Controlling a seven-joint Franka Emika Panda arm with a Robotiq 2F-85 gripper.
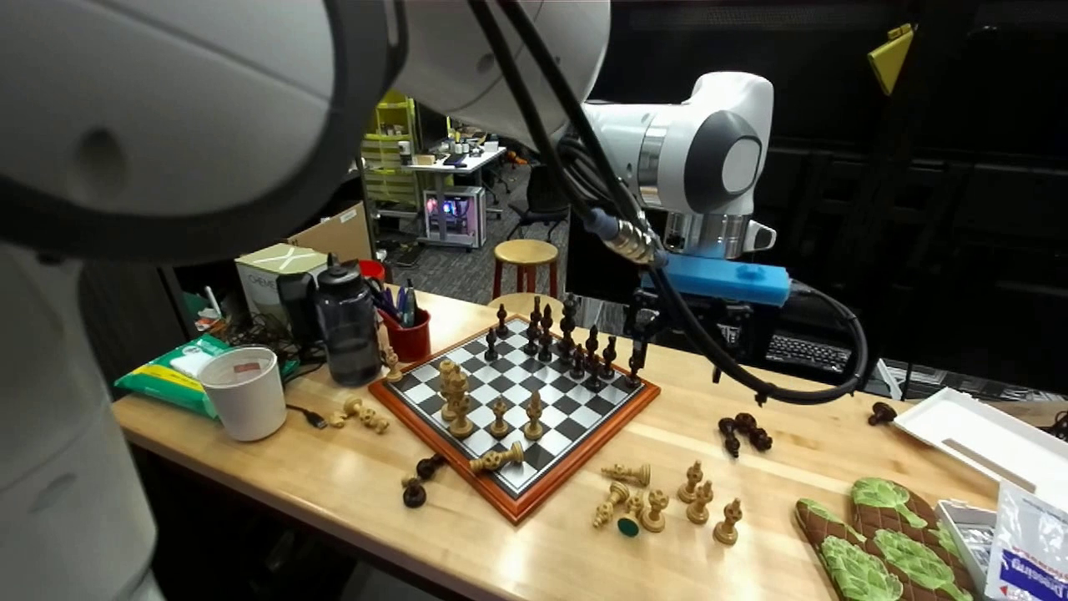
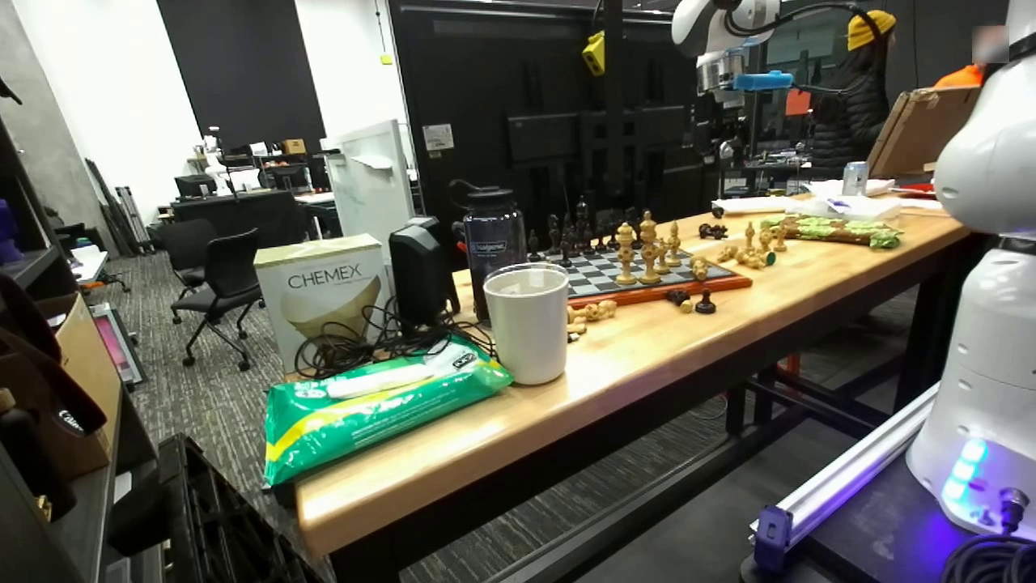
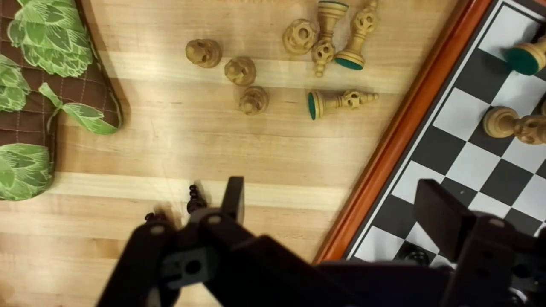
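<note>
My gripper is open above the table, its two fingers wide apart with nothing between them. In the wrist view the left fingertip lies over bare wood beside a dark chess piece [image 3: 195, 200], and the right one over the edge squares of the chessboard [image 3: 463, 112]. Several dark pieces [image 1: 567, 319] stand along the board's far side. Light pieces [image 1: 533, 416] stand nearer, one light piece [image 1: 496, 457] lying on its side. On the wood right of the board are more light pieces [image 1: 697, 502], some upright, some fallen, and a cluster of fallen dark pieces [image 1: 746, 432].
A brown and green oven mitt [image 1: 891, 546] and a white tray [image 1: 986, 436] occupy the right end. A white cup [image 1: 245, 392], a dark bottle [image 1: 345, 325] and a red pen holder [image 1: 408, 339] stand at left. Wood with loose chess pieces on it lies between board and mitt.
</note>
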